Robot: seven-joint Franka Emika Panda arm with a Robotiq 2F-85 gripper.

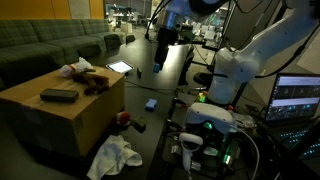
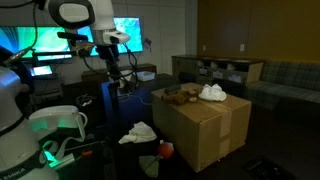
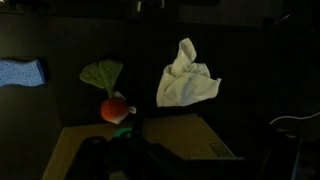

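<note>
My gripper point(image 1: 154, 52) hangs high above the dark table, its fingers apart and nothing visible between them. Below, a white cloth point(image 3: 187, 80) lies crumpled on the table in the wrist view. To its left sit a red round object point(image 3: 114, 109) and a green broccoli-like piece point(image 3: 102, 75), touching or nearly so. A blue sponge point(image 3: 20, 73) rests farther left, apart from the others. Something green by the red object is partly hidden at the box edge.
A cardboard box point(image 2: 200, 135) stands beside these items. On its top are a black item point(image 1: 59, 95), a brown plush-like object point(image 1: 92, 82) and a white bundle point(image 2: 213, 92). Cables and equipment crowd the robot's base; dark table around the cloth is clear.
</note>
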